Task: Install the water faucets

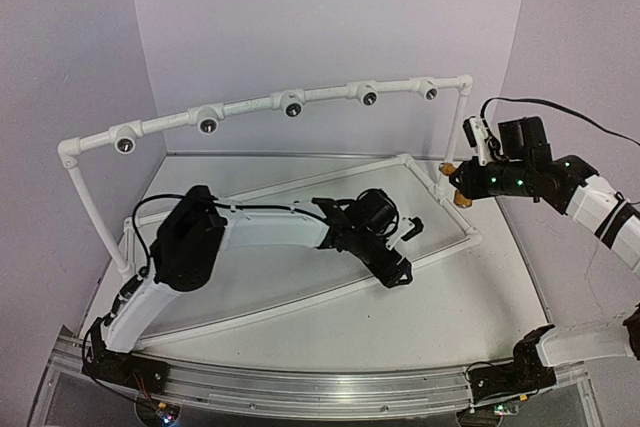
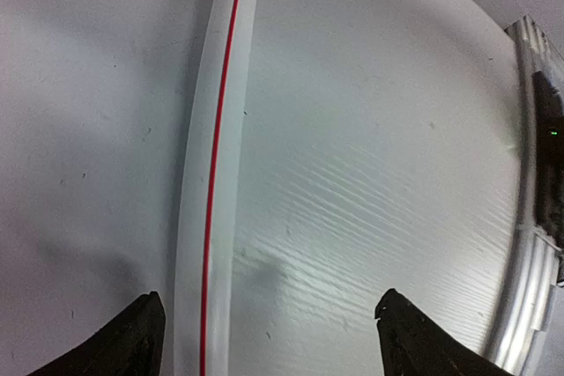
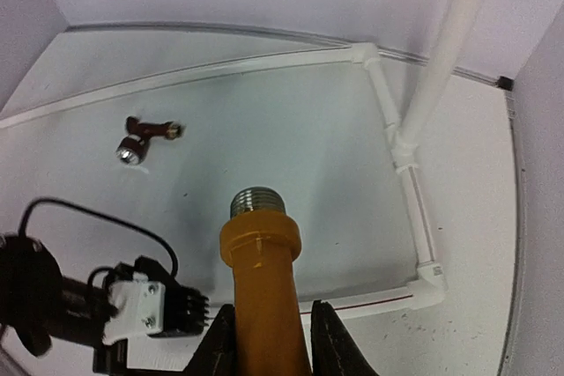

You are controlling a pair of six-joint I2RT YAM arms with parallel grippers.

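An orange-yellow faucet (image 3: pixel 258 261) with a metal threaded end is held by my right gripper, whose fingers are shut on its body. In the top view this faucet (image 1: pixel 462 199) hangs beside the right post, below the white rail (image 1: pixel 325 93) with its row of threaded sockets (image 1: pixel 369 98). The left gripper is open over the front bar of the frame, nothing between its fingers. A brown-red faucet (image 3: pixel 150 136) lies on the floor inside the frame; in the top view the left arm hides it.
A white pipe base frame (image 1: pixel 230 322) surrounds the floor area, with posts (image 1: pixel 90 212) rising at both ends. The left arm stretches across its middle. Open floor (image 1: pixel 470 307) lies at the front right.
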